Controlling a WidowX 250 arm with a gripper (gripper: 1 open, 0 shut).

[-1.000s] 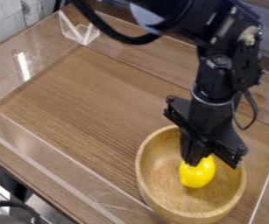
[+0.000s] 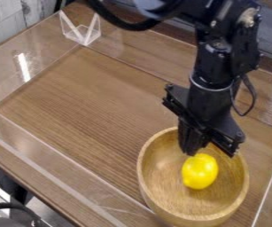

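Note:
A yellow ball sits in a round wooden bowl at the lower right of the camera view. The black gripper hangs over the back part of the bowl, above and behind the ball. Whether its fingers are open or shut cannot be made out, and I see nothing held in it.
A clear, V-shaped plastic stand is at the back left. The wooden table is largely clear to the left of the bowl.
The gripper has risen and moved slightly back, leaving more of the yellow ball uncovered. The bowl stays in place.

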